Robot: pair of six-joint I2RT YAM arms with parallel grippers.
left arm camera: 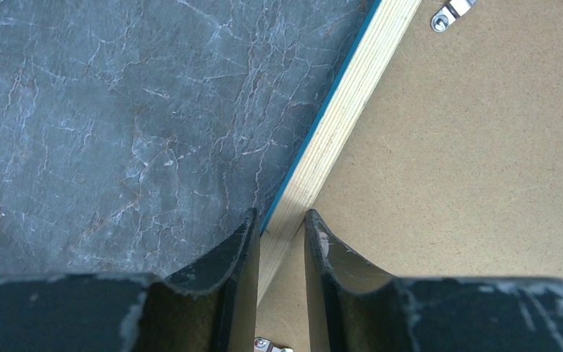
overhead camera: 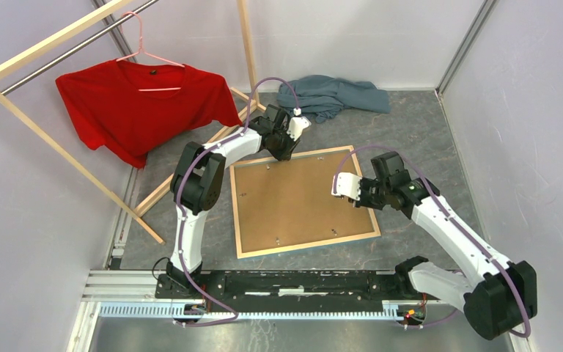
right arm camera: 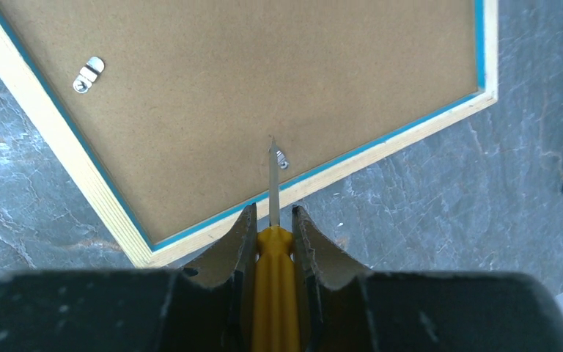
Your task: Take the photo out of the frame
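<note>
The picture frame (overhead camera: 307, 246) lies back side up, its pale wooden rim around a brown backing board (overhead camera: 300, 202). Several small metal clips sit along the board's edges. In the left wrist view, my left gripper is shut on the wooden rim (left arm camera: 330, 132) at the far side, one finger on each side of it. My right gripper is shut on the yellow handle of a screwdriver (right arm camera: 274, 246). The screwdriver's thin tip reaches over the rim to a metal clip (right arm camera: 283, 159) near the right side. Another clip (right arm camera: 89, 74) shows apart from the tool. No photo is visible.
A red shirt (overhead camera: 146, 106) hangs on a pink hanger from a wooden rack (overhead camera: 51, 136) at the left. Behind the frame, a grey-blue cloth (overhead camera: 337, 95) lies crumpled. Bare floor (overhead camera: 425, 125) shows at the back right.
</note>
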